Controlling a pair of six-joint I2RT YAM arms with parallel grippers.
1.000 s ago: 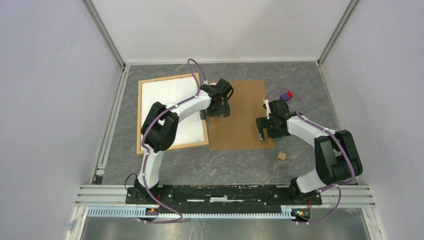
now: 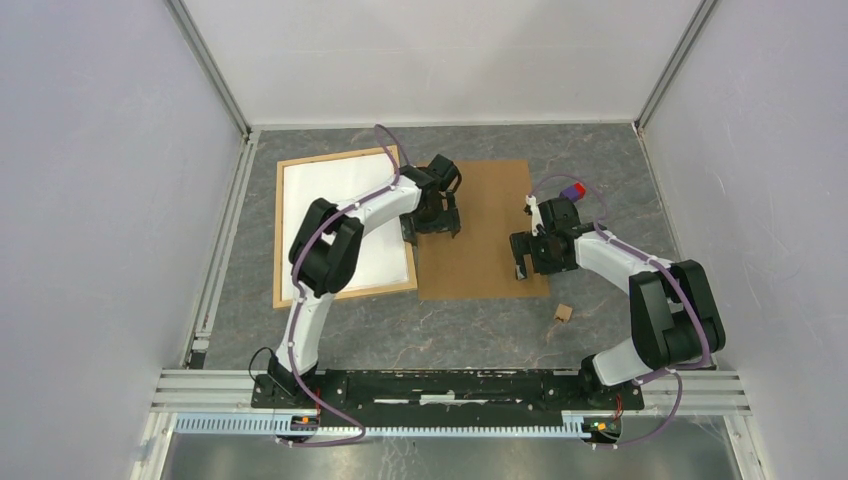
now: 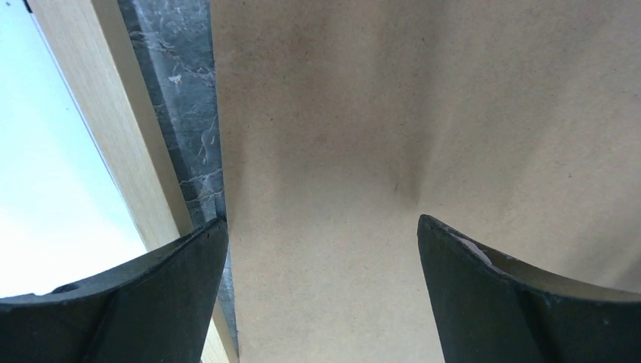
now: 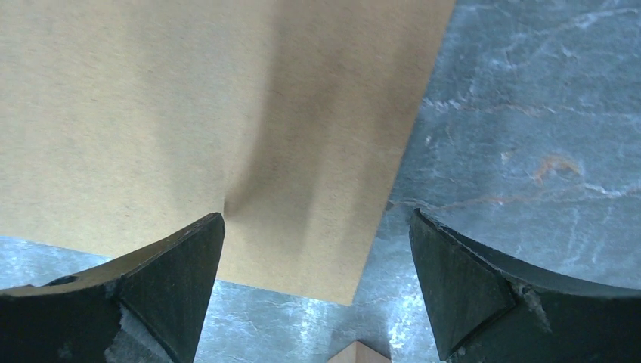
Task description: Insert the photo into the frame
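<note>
A light wooden frame (image 2: 277, 225) with a white inside (image 2: 335, 185) lies on the left. To its right, close alongside, rests a flat brown board (image 2: 488, 200); no picture shows on either. My left gripper (image 2: 432, 228) is open above the board's left part. In the left wrist view, one of its fingers (image 3: 181, 280) is at the narrow gap between the frame rail (image 3: 125, 113) and the board's edge; the other is over the board. Also open, my right gripper (image 2: 545, 267) straddles the board's right edge, nothing between its fingers, near the front right corner (image 4: 344, 287).
A small wooden block (image 2: 564, 312) sits in front of the board's right corner. Behind the right gripper lies a small blue and red object (image 2: 573, 191). The grey marble table (image 2: 470, 335) is clear at the front middle.
My left arm has shifted slightly, its wrist a little to the left of where it was about a second ago. The right gripper has barely moved. The frame and board look unmoved.
</note>
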